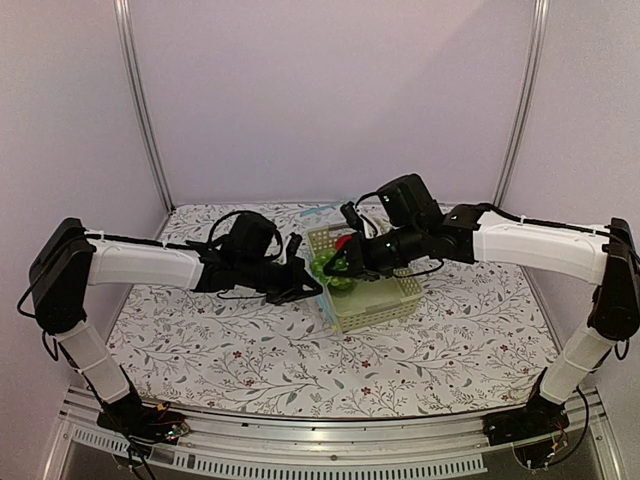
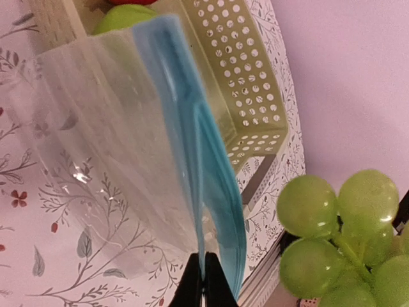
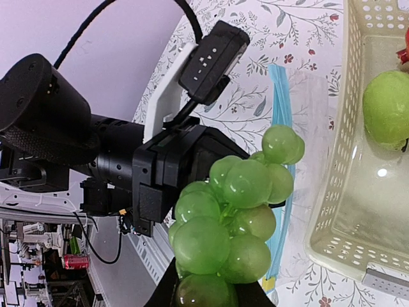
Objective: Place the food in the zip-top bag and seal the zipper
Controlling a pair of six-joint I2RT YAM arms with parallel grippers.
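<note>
The clear zip top bag (image 2: 115,147) has a blue zip strip (image 2: 176,83) and hangs from my left gripper, which is shut on its edge. At that held edge the strip's two sides run close together, with a narrow gap. A bunch of green grapes (image 3: 223,217) is held by my right gripper; its lowest grape covers the fingertips. In the left wrist view the grapes (image 2: 345,236) are outside the bag, to the right of the strip. From above, the grapes (image 1: 330,268) are just right of my left gripper (image 1: 312,288).
A cream basket (image 1: 385,315) stands right beside the bag, under my right arm. Inside are a green apple (image 3: 388,109) and something red (image 1: 343,241). Another blue strip (image 1: 322,210) lies behind the basket. The front of the table is clear.
</note>
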